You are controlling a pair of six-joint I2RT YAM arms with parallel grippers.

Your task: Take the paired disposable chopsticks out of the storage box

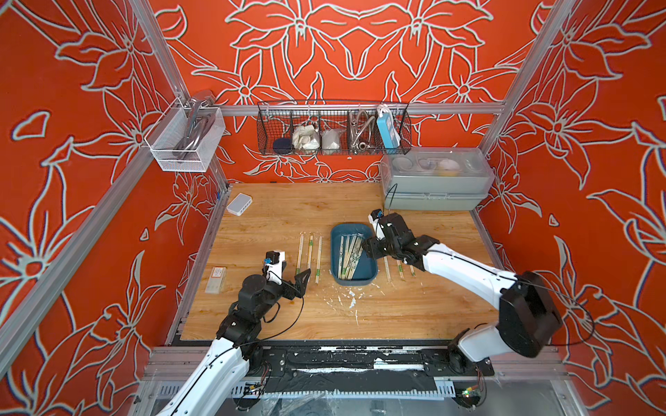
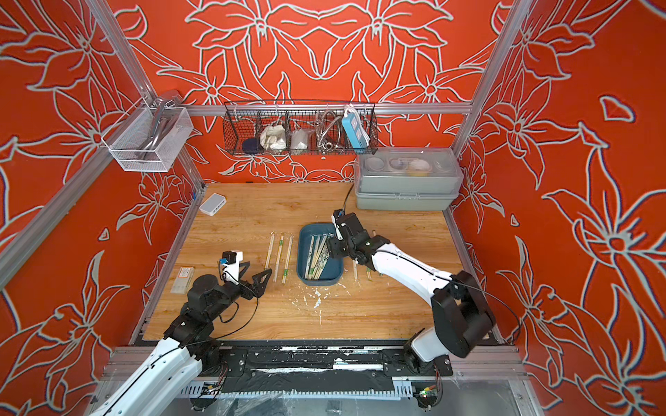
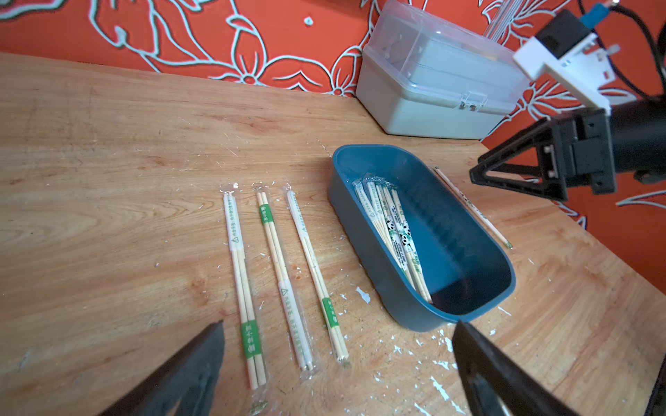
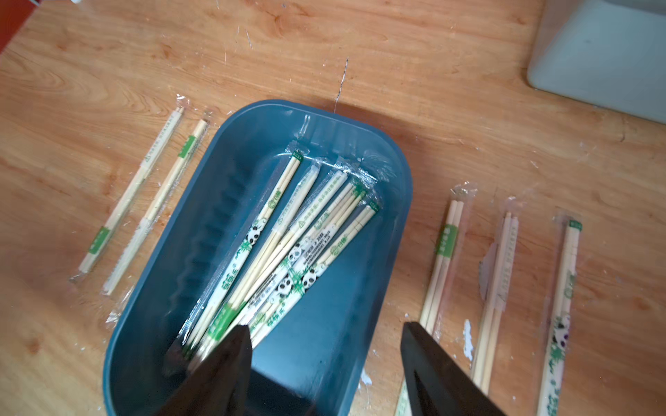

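Note:
The blue storage box (image 1: 353, 280) stands mid-table. Several paired chopsticks (image 4: 277, 256) in clear wrappers lie inside it, mostly slanted side by side. My right gripper is over the box, fingers apart with nothing between them; in the left wrist view the right gripper hangs above the box's right side. Left of the box, three wrapped pairs (image 3: 277, 277) lie parallel on the wood. Open and empty, my left gripper is at their near left. Right of the box, three more pairs (image 4: 496, 298) lie in a row.
White scraps (image 1: 352, 301) litter the table in front of the box. A lidded grey container (image 1: 437, 190) occupies the back right. A white box-shaped item (image 1: 239, 204) sits at the back left and a pale flat item (image 1: 215, 279) at the left edge. The back middle is clear.

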